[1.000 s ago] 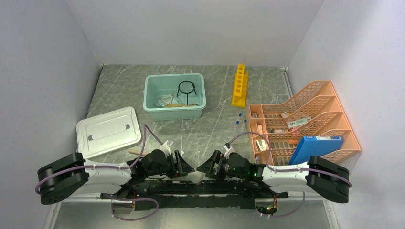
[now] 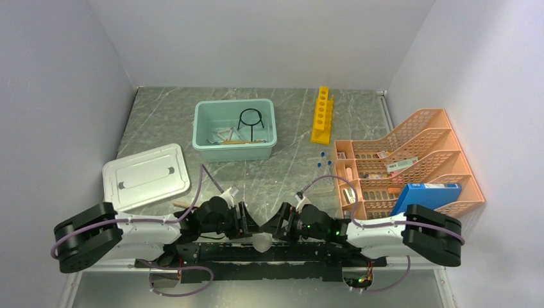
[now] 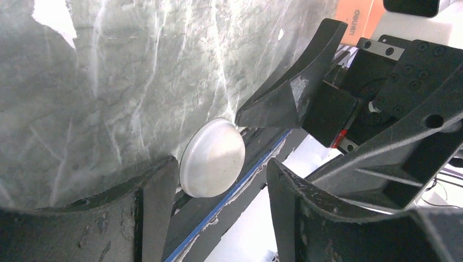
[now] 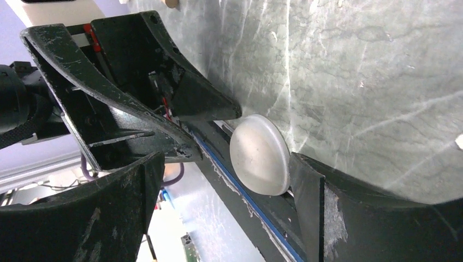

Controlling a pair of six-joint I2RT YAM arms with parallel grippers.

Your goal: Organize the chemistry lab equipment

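Observation:
A pale round, shallow disc-like piece (image 2: pixel 262 242) (image 3: pixel 214 158) (image 4: pixel 257 153) sits at the front edge of the table, between the two grippers. In the left wrist view my left gripper has its fingers apart on either side of it, part open, with the other gripper just beyond. My right gripper also has its fingers around the disc's near part in the right wrist view; whether they touch it is hard to tell. A teal bin (image 2: pixel 234 151) holds a black ring stand and small tools. A yellow test-tube rack (image 2: pixel 321 115) stands at the back right.
A white lid (image 2: pixel 144 173) lies at the left. A peach organizer (image 2: pixel 388 157) with a blue box (image 2: pixel 423 197) fills the right. Small blue-capped tubes (image 2: pixel 323 160) lie beside it. The middle of the table is clear.
Both grippers have shifted slightly over the last second at the front edge; the disc shows a little further toward the front in the top view.

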